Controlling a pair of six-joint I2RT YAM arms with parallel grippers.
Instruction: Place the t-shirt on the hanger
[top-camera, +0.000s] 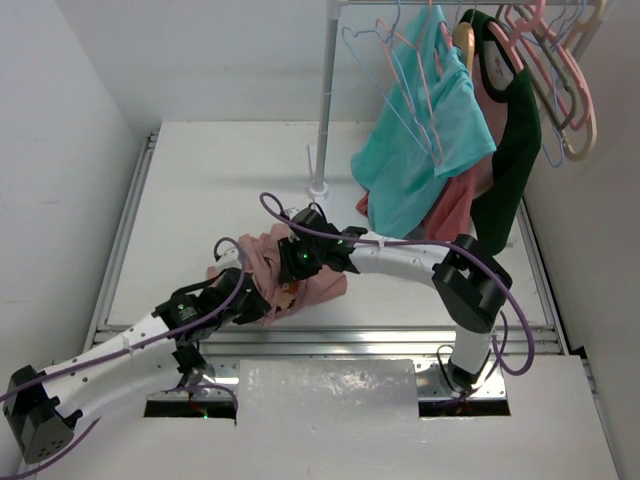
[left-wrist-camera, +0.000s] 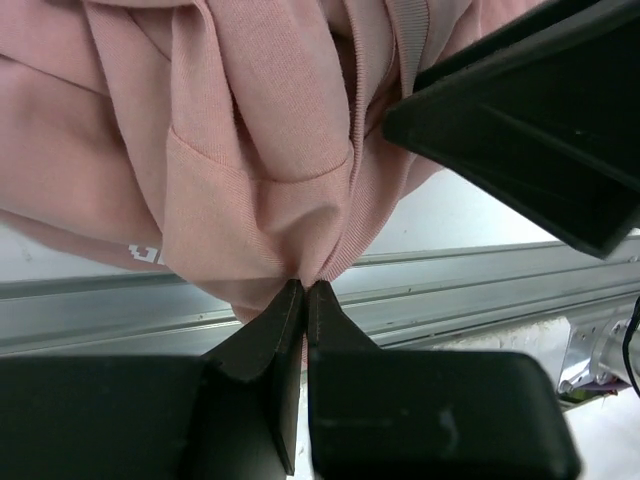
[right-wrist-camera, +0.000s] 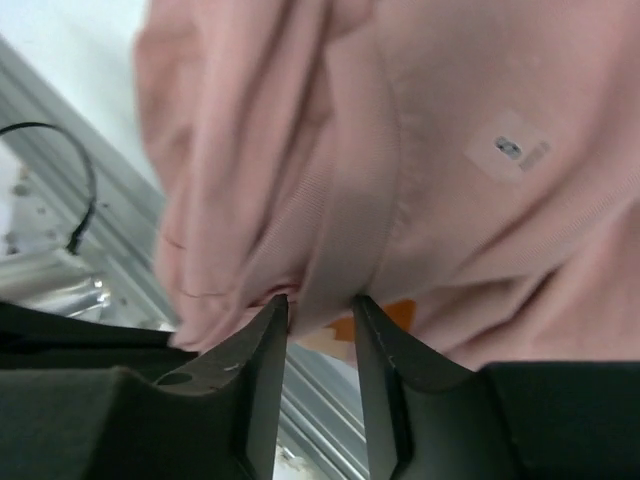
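A crumpled pink t-shirt (top-camera: 325, 285) lies near the table's front edge, partly covered by both arms. My left gripper (top-camera: 264, 312) is shut on a pinch of its cloth; in the left wrist view the fabric (left-wrist-camera: 255, 215) gathers into the tips of the left gripper. Close by, my right gripper (top-camera: 290, 276) is over the shirt. In the right wrist view, the right gripper stands part open with a fold of the shirt (right-wrist-camera: 345, 240) running between its fingertips. The right gripper's dark fingers (left-wrist-camera: 520, 150) show beside the cloth in the left wrist view.
A rack post (top-camera: 326, 110) stands behind the shirt. Empty hangers (top-camera: 405, 85) and hung clothes, including a turquoise garment (top-camera: 425, 140), fill the back right. The white tabletop (top-camera: 215, 180) is clear at the back left.
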